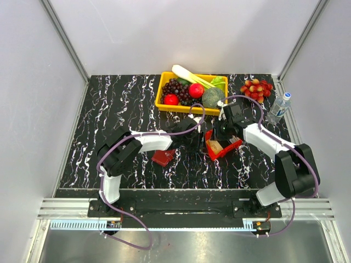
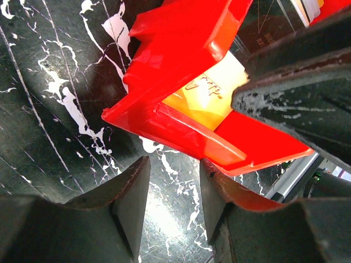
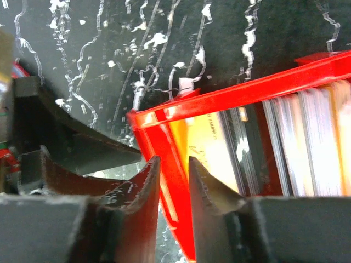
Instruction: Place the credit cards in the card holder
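Observation:
An open red box (image 1: 222, 155) stands tilted on the table between my arms. Several cards stand in it in the right wrist view, with a yellow card (image 3: 205, 142) at the near end; the left wrist view shows that yellow card (image 2: 211, 93) too. My left gripper is part open beside the box's end, nothing visible gripped between its fingers. My right gripper is part open over the same end, with the red end wall showing in the gap; contact is unclear. A flat dark red case (image 1: 163, 157) lies partly under the left arm.
Behind the arms stands a yellow tray (image 1: 159, 98) of fruit and vegetables. Red grapes (image 1: 256, 89) and a water bottle (image 1: 278, 108) sit at the back right. The grippers are very close together. Free tabletop lies at the far left.

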